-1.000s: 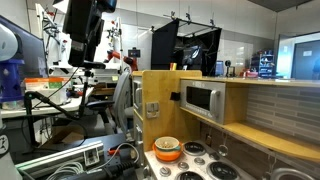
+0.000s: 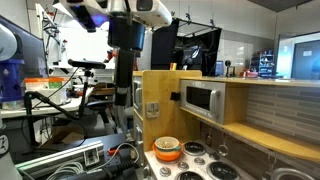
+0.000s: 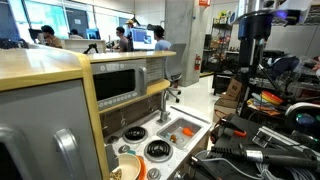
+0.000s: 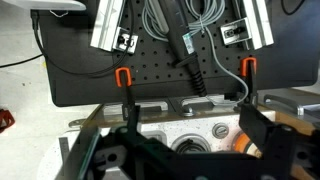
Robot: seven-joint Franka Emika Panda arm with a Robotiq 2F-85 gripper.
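My gripper hangs over the dark mounting table, its two black fingers spread wide in the wrist view with nothing between them. In exterior view 1 the gripper points down at the upper left, high above the counter. From exterior view 2 the gripper is seen at the right, well apart from the stove. An orange-rimmed pot with a pale inside stands on the stove; the same pot is at the lower edge of exterior view 2. An orange item lies in the sink.
A microwave sits in the wooden shelf behind the stove burners. Grey cabinets stand at the left of exterior view 2. Coiled cables and metal brackets occupy the mounting table.
The arm has swung to the right in exterior view 1, bringing the gripper into clear view, pointing down. The pot, stove and microwave have not moved.
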